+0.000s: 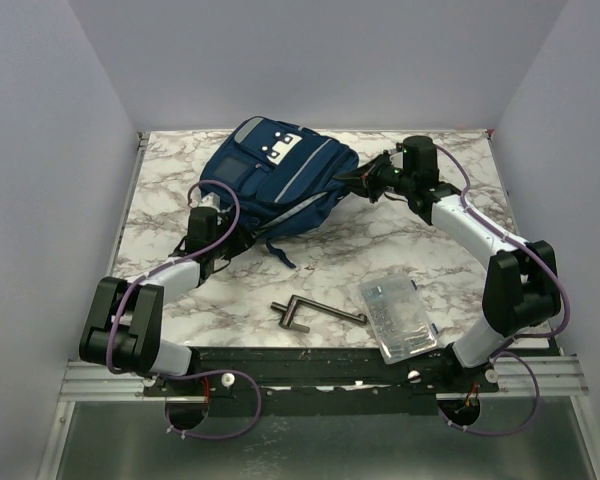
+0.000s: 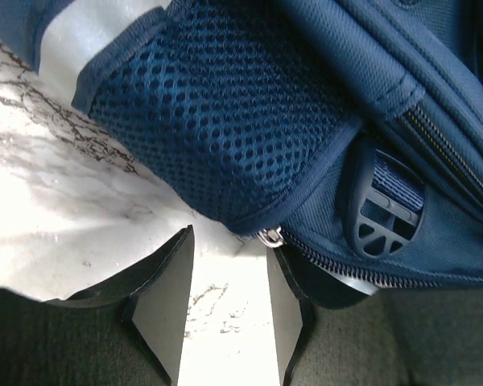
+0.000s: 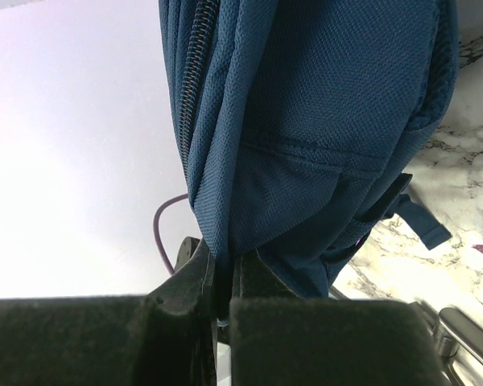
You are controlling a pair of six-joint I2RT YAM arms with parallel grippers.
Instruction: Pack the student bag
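The navy backpack lies toward the back of the marble table, its panda-face pocket up. My right gripper is shut on the bag's fabric at its right end; the right wrist view shows a folded edge beside a zipper pinched between its fingers. My left gripper is part open at the bag's lower left, its fingertips just below a mesh pocket and a small metal zipper piece beside a black plastic buckle.
A black angled metal tool lies at the front middle. A clear plastic case sits at the front right. The table's middle between them and the bag is free, apart from a dangling strap.
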